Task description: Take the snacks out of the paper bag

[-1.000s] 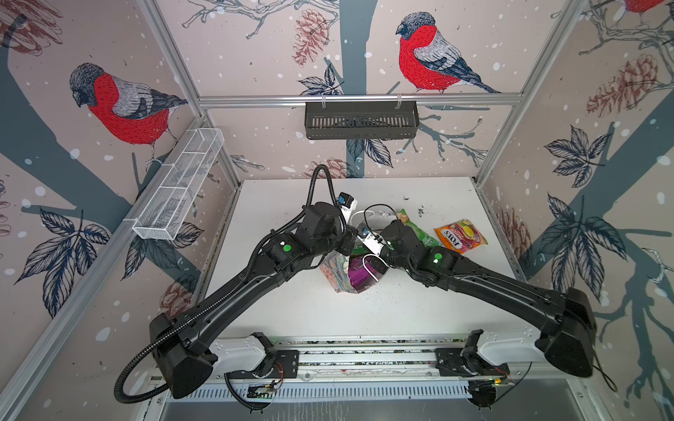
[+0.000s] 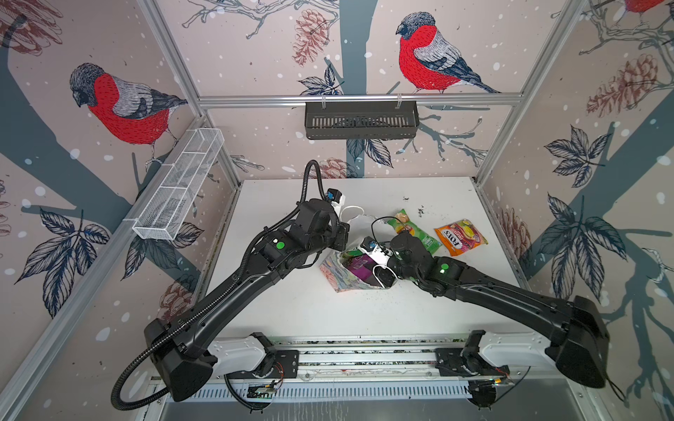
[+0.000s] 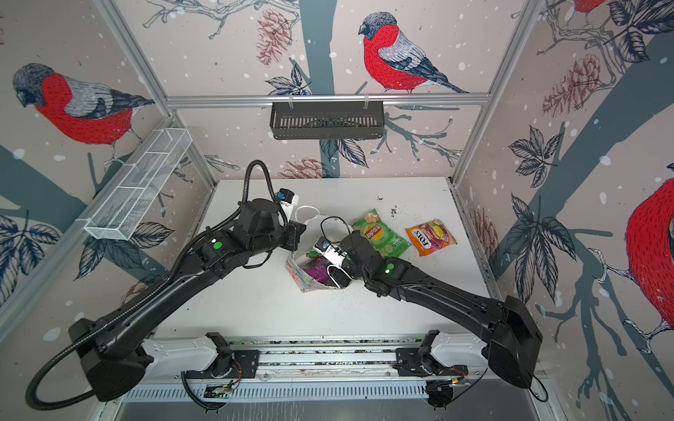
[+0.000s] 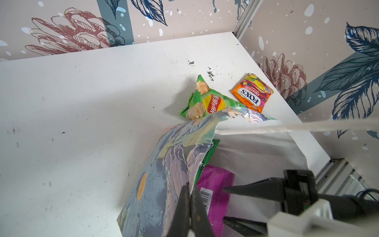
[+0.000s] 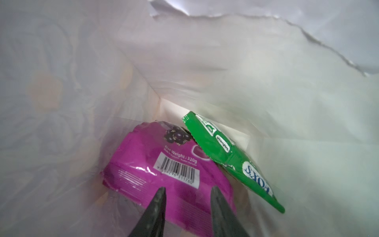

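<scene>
The paper bag, painted in pale blues outside and white inside, stands mid-table with its mouth open. Inside it lie a purple snack pack with a barcode and a slim green Fox's pack leaning beside it. My left gripper is shut at the bag's wall, the wall's edge running down between its fingertips. Down in the bag mouth, my right gripper is open, its fingers over the purple pack with nothing clearly gripped. A green Lay's pack and an orange Fox's pack lie outside, to the right.
A white bag handle arches across the mouth near the right arm. The table is bare at the back left and along the front. A dark basket hangs at the back and a white wire shelf at the left.
My left gripper has shifted a little left, away from the right one. The right gripper has moved slightly right and lower at the bag, and the bag mouth looks wider.
</scene>
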